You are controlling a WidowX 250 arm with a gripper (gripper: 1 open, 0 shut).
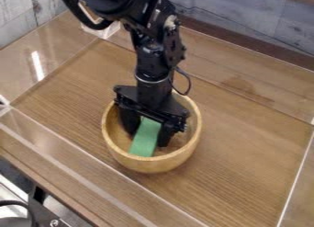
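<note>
A tan bowl (177, 157) sits on the wooden table, with a green oblong object (143, 140) lying inside it. The black gripper (147, 120) reaches down into the bowl from above, over the upper part of the green object. Its fingers straddle or hover at that object, and their tips are partly hidden, so contact cannot be made out.
The wooden table (245, 148) is otherwise clear around the bowl. Pale walls stand behind it, and a dark cable or fitting shows at the lower left beyond the table edge.
</note>
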